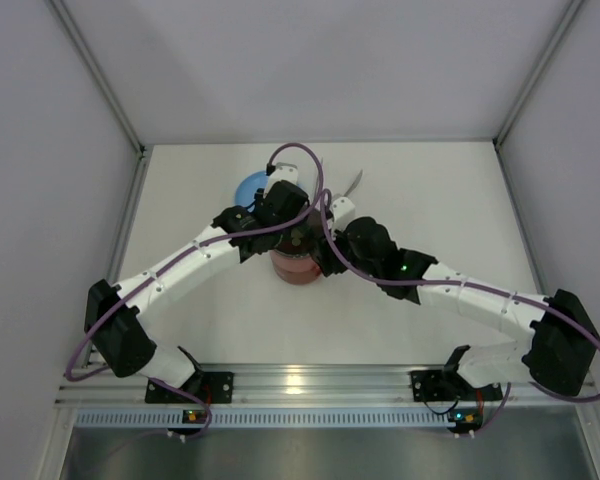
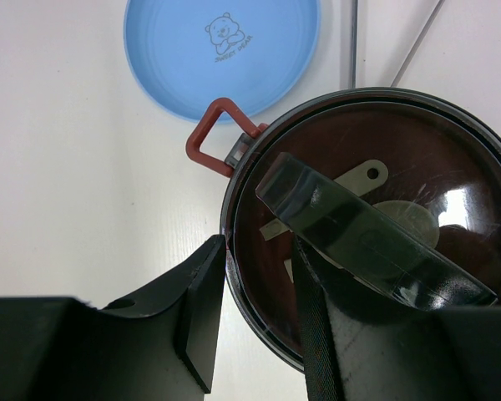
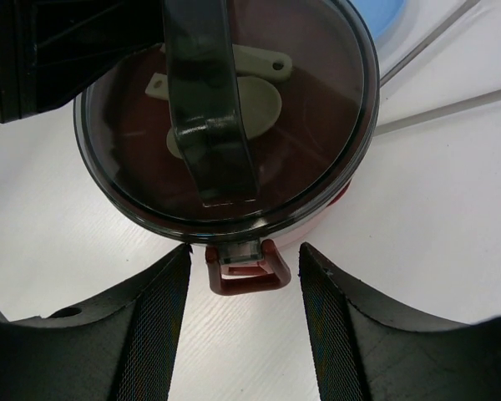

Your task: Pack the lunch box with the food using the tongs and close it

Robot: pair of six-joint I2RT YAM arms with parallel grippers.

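Note:
A pinkish-red pot (image 1: pixel 296 269) stands mid-table beneath both hands, covered by a dark-rimmed clear lid (image 2: pixel 317 142) with a broad dark arched handle (image 2: pixel 359 230). Pale utensils (image 3: pixel 260 104) show through the glass. Over the lid's edge my left gripper hovers part open, the arched handle beyond its fingertips and nothing gripped. The pot's red side handle (image 3: pixel 249 285) lies within the gap of my right gripper, which is open and does not pinch it. A second red side handle (image 2: pixel 213 138) points toward the plate.
Behind the pot to the left lies a blue plate (image 2: pixel 225 50) with a bear drawing. Two thin metal utensils (image 3: pixel 434 42) reach back from beside the pot. Both arms crowd closely over the pot; the outer table (image 1: pixel 450 200) is clear.

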